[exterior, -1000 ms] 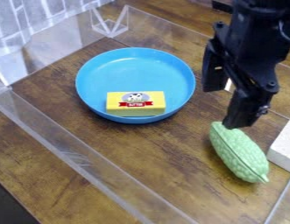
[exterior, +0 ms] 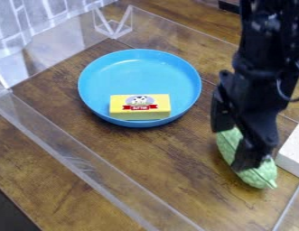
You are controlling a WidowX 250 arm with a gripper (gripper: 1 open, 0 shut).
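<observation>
The black gripper (exterior: 236,144) is open and lowered over a pale green, textured oblong object (exterior: 253,177), its fingers around the upper part of it; whether they touch it is unclear. A blue plate (exterior: 170,72) sits at left of the gripper, holding a yellow butter box (exterior: 139,105) with a cow picture and red label.
A white block (exterior: 288,155) lies at the right edge, beside the gripper. Clear plastic walls border the wooden surface (exterior: 103,171) on the left and back. Bare wood shows in front of the plate.
The gripper has moved down from above onto the green object, now hiding part of it. The plate and butter box are unchanged.
</observation>
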